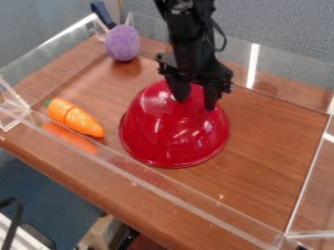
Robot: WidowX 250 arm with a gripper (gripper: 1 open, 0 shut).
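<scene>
A glossy red bowl point(170, 137) lies upside down, dome up, on the wooden table point(248, 181). My black gripper point(198, 96) points down at the upper part of the dome, its fingertips at or just over the red surface; whether they touch it, and how the fingers stand, I cannot make out. An orange toy carrot point(76, 118) lies to the left of the bowl, and a fuzzy purple ball point(123, 43) rests at the back left.
Clear plastic walls point(311, 190) border the table. The right part and front middle of the wood are bare. A blue surface point(33, 186) lies below the table's left front.
</scene>
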